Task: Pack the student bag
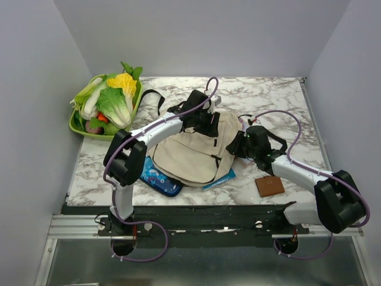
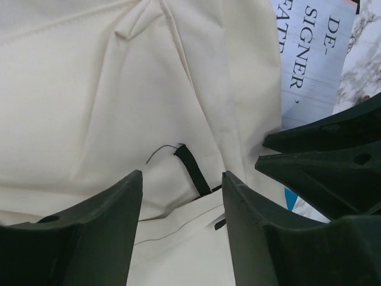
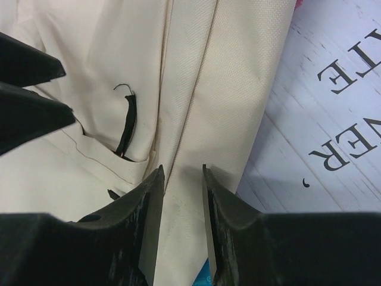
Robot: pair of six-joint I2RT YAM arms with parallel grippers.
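Note:
The cream canvas bag (image 1: 184, 158) lies flat in the middle of the table, its fabric folded along the right side (image 3: 238, 107). My left gripper (image 1: 208, 125) hovers over the bag's upper part, open, with nothing between its fingers. My right gripper (image 1: 235, 146) is low at the bag's right edge, its fingertips close together over the cloth, partly apart; whether they touch it is unclear. A printed paper item (image 2: 306, 59) lies beside the bag on the right, partly under the right arm. A blue pouch (image 1: 161, 179) and a blue flat item (image 1: 220, 179) lie along the bag's front edge.
A green basket of vegetables (image 1: 77, 122) fills the back left. A brown rectangular item (image 1: 269, 186) lies at the front right. Black straps reach out at the bag's back left and at the right. Bare marble shows at the back and far right.

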